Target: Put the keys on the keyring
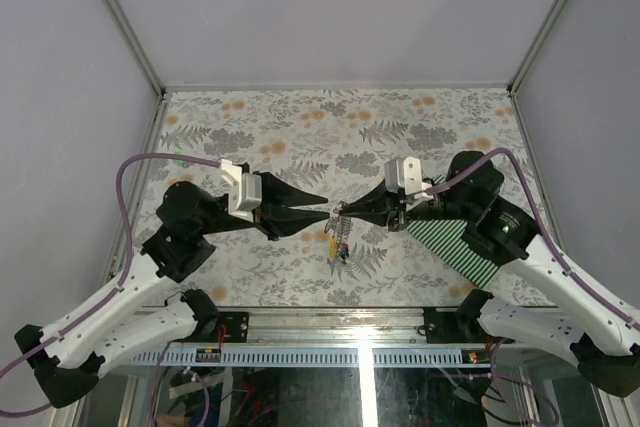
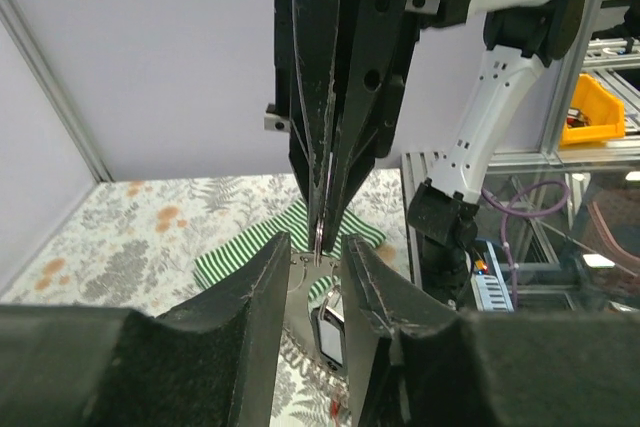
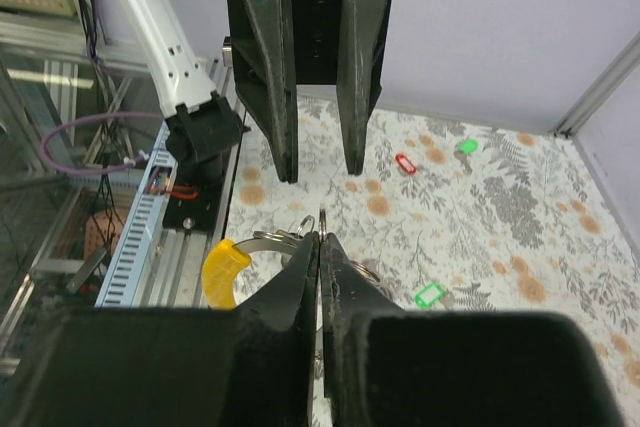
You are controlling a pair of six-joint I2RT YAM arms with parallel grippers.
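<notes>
A metal keyring (image 2: 326,299) hangs at the tips of my right gripper (image 1: 341,212), which is shut on its thin wire. Below dangle a chain, a yellow piece (image 3: 222,272) and a dark tag with a pale face (image 2: 329,338). Facing it from the left, my left gripper (image 1: 328,206) is open, its fingertips close to the ring with nothing clearly held between them. On the table, the right wrist view shows a red-headed key (image 3: 405,163), a green-headed one (image 3: 467,146) and a green rectangular one (image 3: 430,294). From above, the left arm hides most of these.
A green-striped cloth (image 1: 452,247) lies partly under the right arm. The patterned tabletop (image 1: 330,127) is bare toward the back. Walls enclose the sides and back, and a metal rail (image 1: 330,319) runs along the front edge.
</notes>
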